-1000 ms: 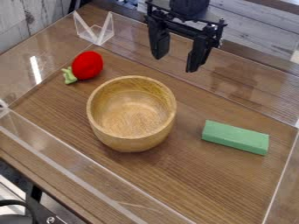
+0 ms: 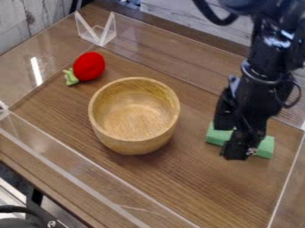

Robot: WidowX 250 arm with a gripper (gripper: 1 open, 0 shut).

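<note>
My gripper (image 2: 238,134), black and reaching in from the upper right, is open and down over a green block (image 2: 256,145) on the right side of the wooden table. Its dark fingers hang around the block's middle and left part; whether they touch it I cannot tell.
A tan wooden bowl (image 2: 134,116) sits left of centre. A red object with a green tip (image 2: 88,64), like a strawberry, lies at the upper left, near a clear wire-like item (image 2: 95,27). The bare table (image 2: 143,187) is free along the front.
The arm has come down and forward from the top centre to the green block on the right. The bowl and red object have not moved.
</note>
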